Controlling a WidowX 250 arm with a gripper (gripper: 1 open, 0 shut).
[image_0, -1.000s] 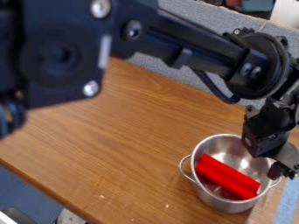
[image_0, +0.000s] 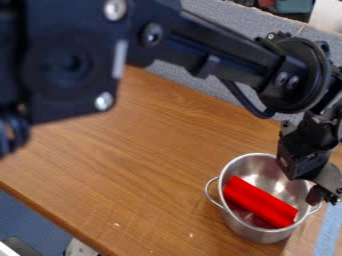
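Observation:
A steel pot (image_0: 234, 219) with wire handles stands on the wooden table at the lower right. A red cylinder (image_0: 259, 201) lies inside it at a slant. My black gripper (image_0: 310, 180) reaches down from the upper right to the pot's right rim, over its right part, beside the red cylinder. Whether its fingers are apart is hard to make out, and nothing is clearly held between them.
The bare wooden table (image_0: 107, 165) fills the middle and left, clear of objects. The arm crosses the top of the view. A grey surface lies beyond the table's back edge, and a blue area shows at the lower left.

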